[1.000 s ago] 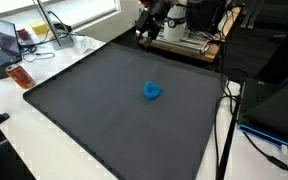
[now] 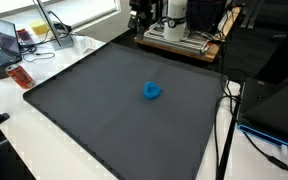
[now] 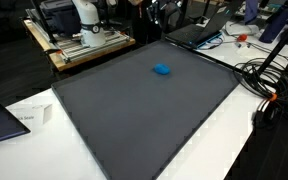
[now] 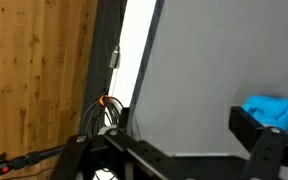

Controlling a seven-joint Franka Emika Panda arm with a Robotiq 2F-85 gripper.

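Note:
A small bright blue, crumpled-looking object lies alone on the dark grey table mat. Exterior view 2 has the same blue object toward the far part of the mat. In the wrist view, the blue object is at the lower right, partly covered by the right finger. My gripper is open there, its dark fingers spread wide with only bare mat between them. In exterior view 1 the arm is at the top edge, beyond the mat and well apart from the blue object; its fingertips are hard to make out.
An orange-red can and a laptop stand on the white surface at the left. Cables hang past the mat's edge in the wrist view. Most of the mat is clear.
At the top of exterior view 1, the arm has moved upward and slightly left, away from the mat. The blue object has stayed where it was.

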